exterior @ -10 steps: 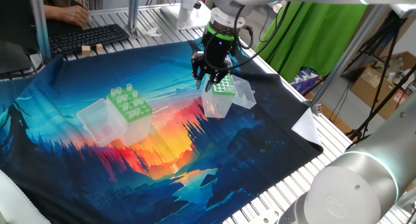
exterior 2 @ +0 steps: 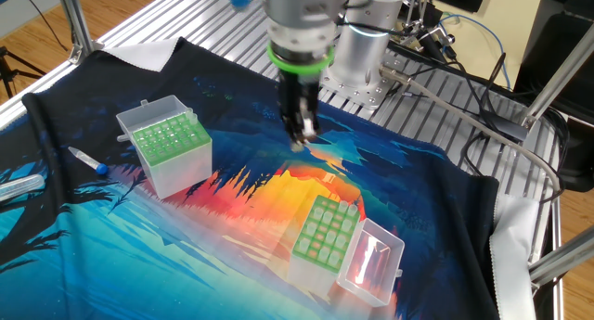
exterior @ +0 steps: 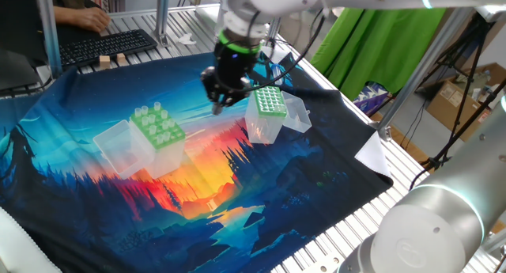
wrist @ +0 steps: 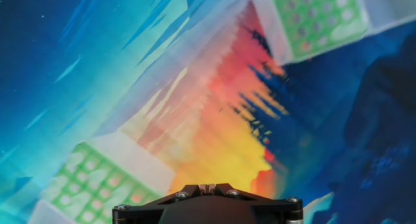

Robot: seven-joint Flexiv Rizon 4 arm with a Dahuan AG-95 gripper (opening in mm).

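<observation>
My gripper (exterior: 217,109) hangs above the cloth between two tip boxes, clear of both. In the wrist view the gripper's fingertips (wrist: 203,189) meet at the bottom edge; it is shut, and nothing shows between them. One clear box with a green rack (exterior: 160,130) has several clear tips standing up from it. The other box's green rack (exterior: 271,101) shows a grid of holes, and whether tips sit in them is hard to tell. Both lids are folded back. Exterior view 2 shows the tip-bearing rack (exterior 2: 326,233) at the front and the other rack (exterior 2: 172,138) at the left.
A patterned cloth (exterior: 237,233) covers the table, with bare room around the boxes. A blue-capped tube (exterior 2: 88,160) lies to the left of the left box in exterior view 2. Someone's hand (exterior: 92,19) rests by a keyboard (exterior: 109,47).
My gripper has moved left in exterior view 1, away from the right-hand box toward the space between the boxes. Its fingers looked spread one second ago and are together now. The boxes have not moved.
</observation>
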